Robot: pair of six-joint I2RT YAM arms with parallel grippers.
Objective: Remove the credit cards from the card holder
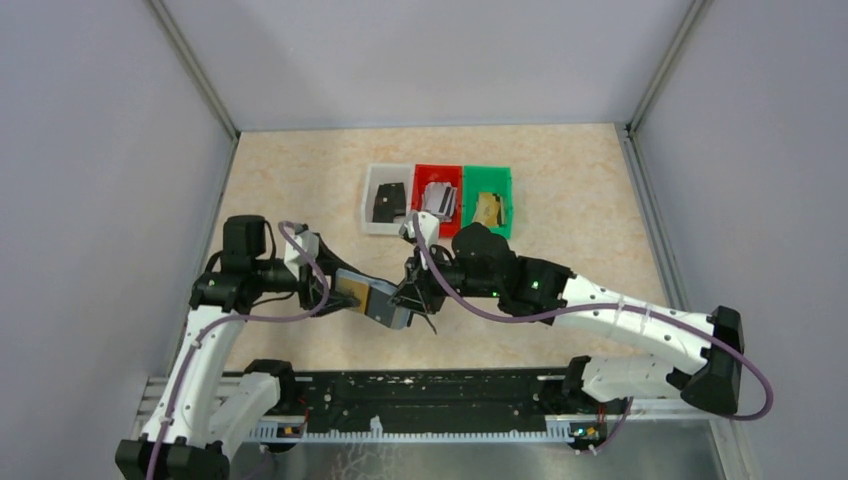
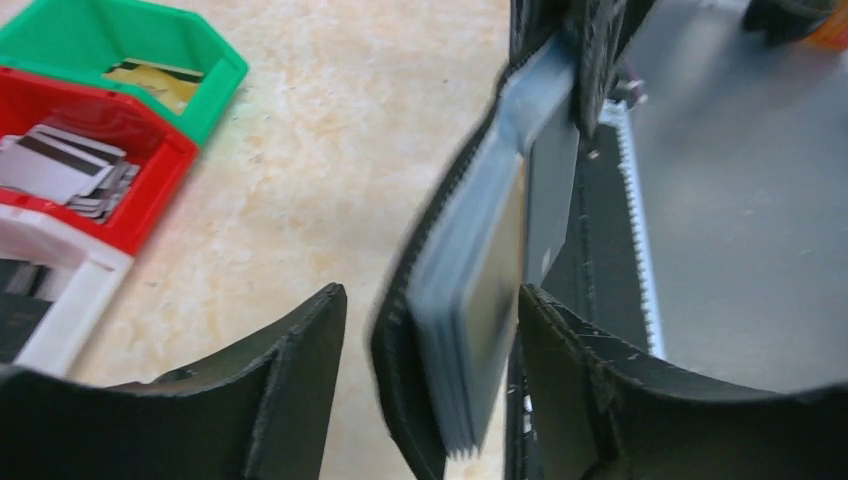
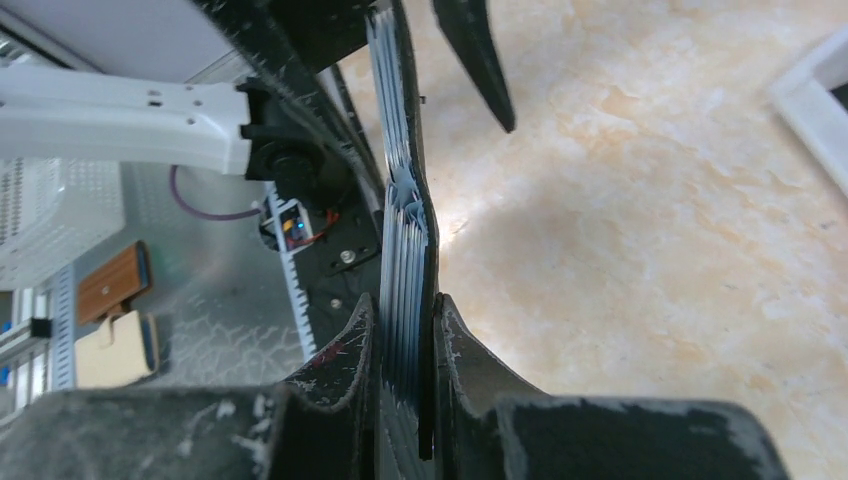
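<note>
A black card holder (image 2: 470,300) with clear grey sleeves and a gold card (image 1: 352,291) hangs opened out between the two arms. My right gripper is shut on one end of the holder; its stacked sleeves show edge-on in the right wrist view. My left gripper stands part open around the other end in the left wrist view, the holder lying between its fingers; whether it touches is unclear.
Three bins stand behind: white (image 1: 369,205) with black cards, red (image 1: 437,231) with silver cards, green (image 1: 486,174) with gold cards. The tabletop around them is clear.
</note>
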